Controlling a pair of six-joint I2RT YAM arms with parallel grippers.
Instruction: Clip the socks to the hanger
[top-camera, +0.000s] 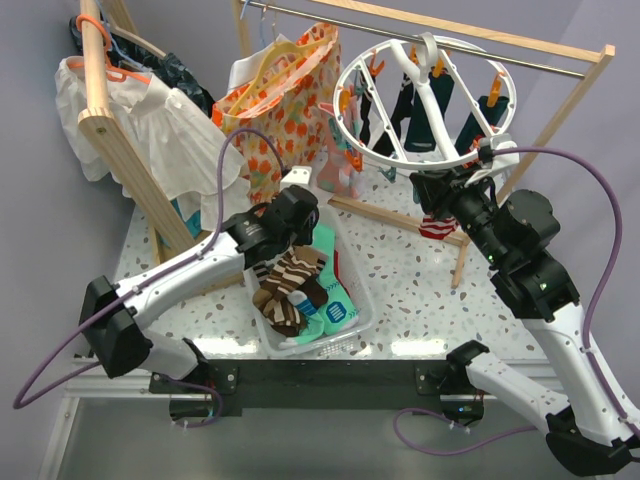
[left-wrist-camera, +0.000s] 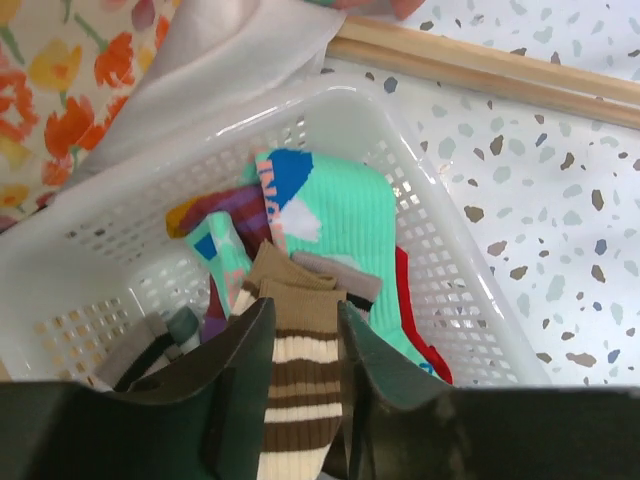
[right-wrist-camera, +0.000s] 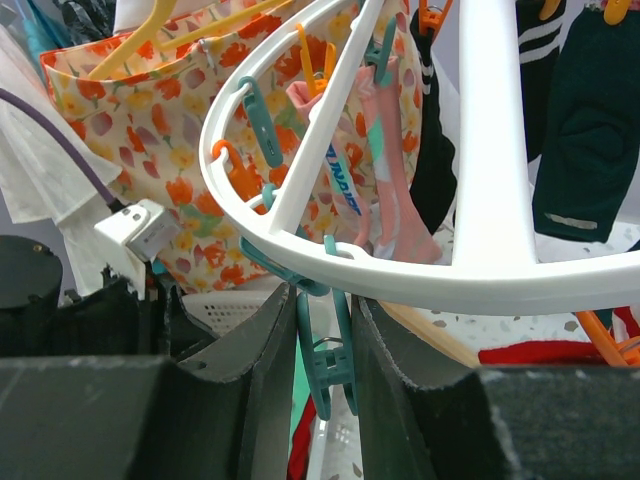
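A white round hanger hangs from the rail, socks clipped round it. In the right wrist view my right gripper is shut on a teal clip under the ring. My left gripper is open above the white basket, over a brown striped sock; whether it touches the sock I cannot tell. Turquoise socks and other socks lie in the basket.
A floral bag and white garments hang behind and left, beside wooden rack posts. The speckled surface right of the basket is clear.
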